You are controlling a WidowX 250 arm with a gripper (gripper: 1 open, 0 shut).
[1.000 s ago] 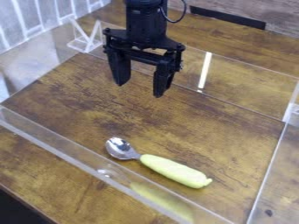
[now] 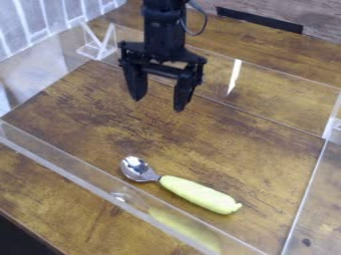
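The black robot gripper [image 2: 159, 83] hangs over the upper middle of the wooden surface, its two fingers spread apart with nothing visible between them. A spoon with a silver bowl [image 2: 138, 168] and a pale yellow-green handle [image 2: 198, 193] lies in the lower middle, well in front of the gripper and apart from it.
Clear plastic walls border the wooden work area [image 2: 87, 120] on several sides. A white bracket [image 2: 98, 45] stands at the upper left and a white strip [image 2: 234, 76] at the back right. The middle of the surface is clear.
The gripper has shifted slightly, appearing a little lower in view. The spoon has not moved.
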